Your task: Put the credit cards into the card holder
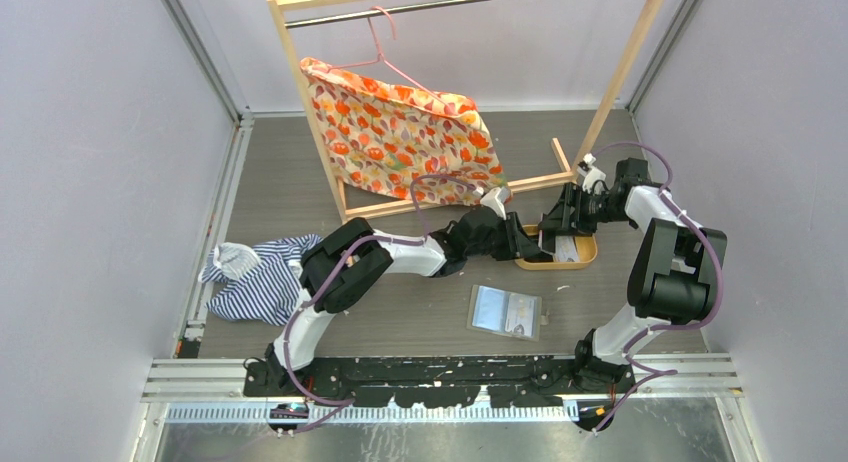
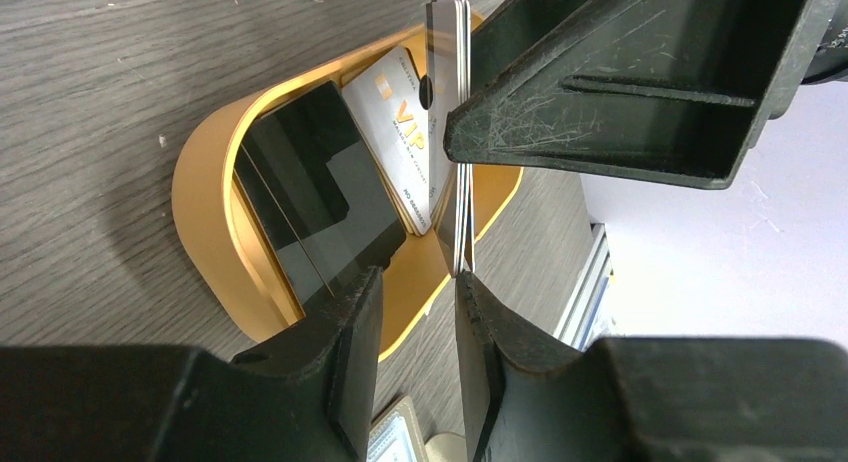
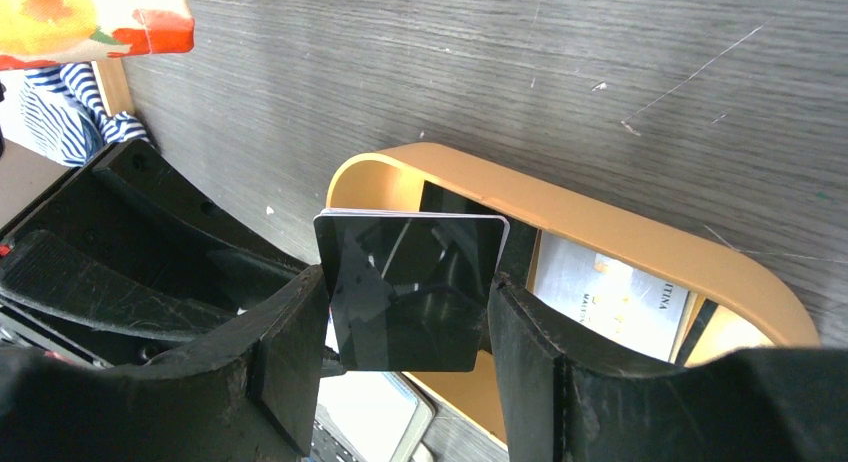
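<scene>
A thin stack of cards with a black face [image 3: 410, 312] stands upright over the tan oval tray [image 3: 600, 217]. My right gripper is shut on the stack, one finger at each side edge. In the left wrist view the stack [image 2: 450, 112] shows edge-on between the right gripper's fingers [image 2: 570, 112]. My left gripper is open, its fingers parted by a gap, one fingertip close to the stack's lower end. Whether they touch is unclear. The card holder [image 1: 504, 312], clear and opened flat, lies on the table in front of the tray.
Inside the tray lie a white VIP card [image 2: 395, 122] and dark cards [image 2: 320, 187]. A wooden rack with a flowered cloth [image 1: 400, 132] stands behind the arms. Striped cloth [image 1: 260, 277] lies at the left. Table around the card holder is mostly clear.
</scene>
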